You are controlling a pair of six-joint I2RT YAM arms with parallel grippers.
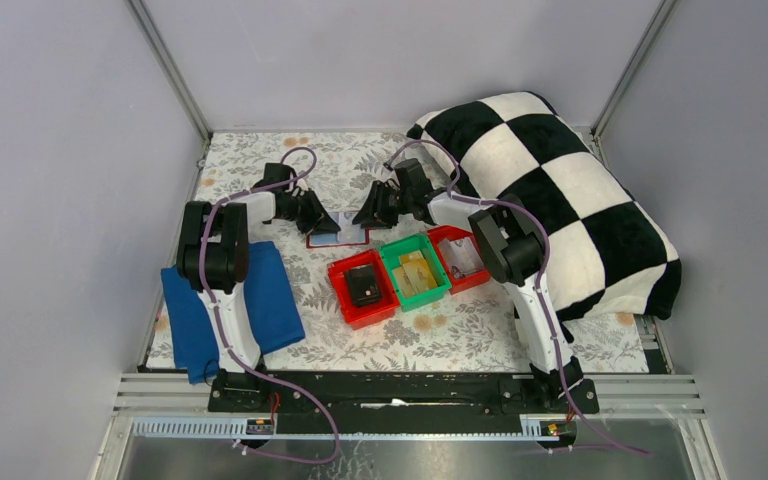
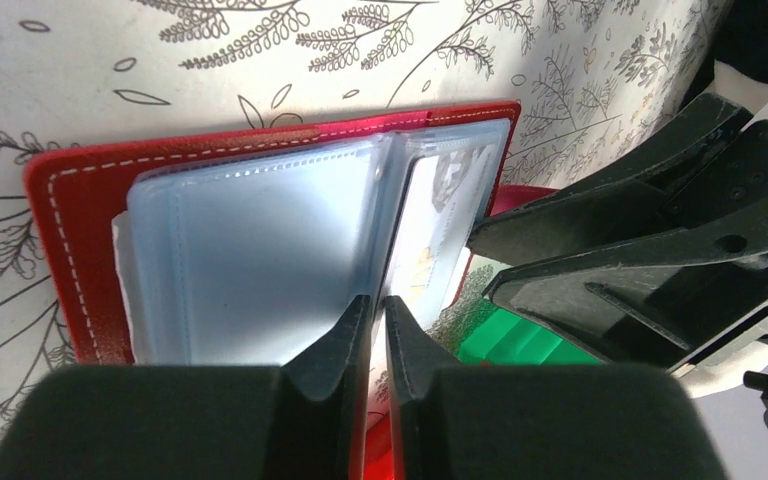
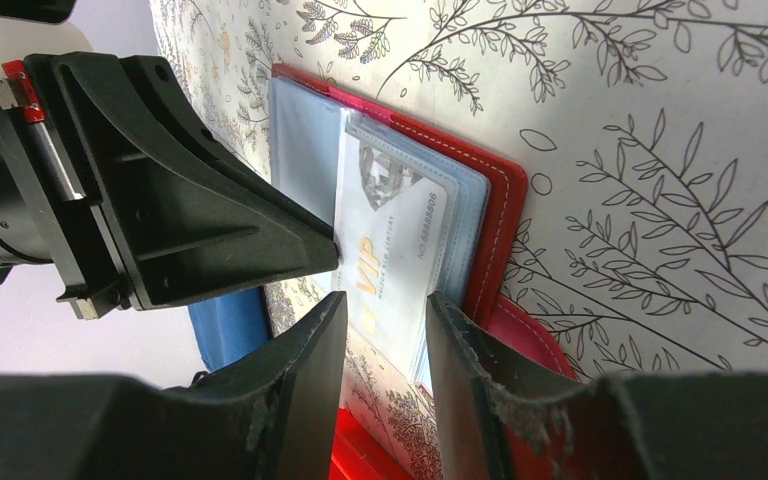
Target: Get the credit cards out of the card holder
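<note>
A red card holder (image 1: 316,240) with clear blue sleeves lies open on the table between both grippers. A white VIP card (image 3: 385,250) sits in its top sleeve on one side. My left gripper has its fingertips nearly together at that card's edge by the middle fold; whether anything is between them cannot be told. My right gripper stands open over the card's end, one fingertip on the white card, the other at the sleeve's edge.
Two red boxes (image 1: 380,310) and a green box (image 1: 437,293) stand in front of the holder. A blue cloth (image 1: 275,320) lies at front left, a checkered pillow (image 1: 581,188) at right. Bare table lies behind the holder.
</note>
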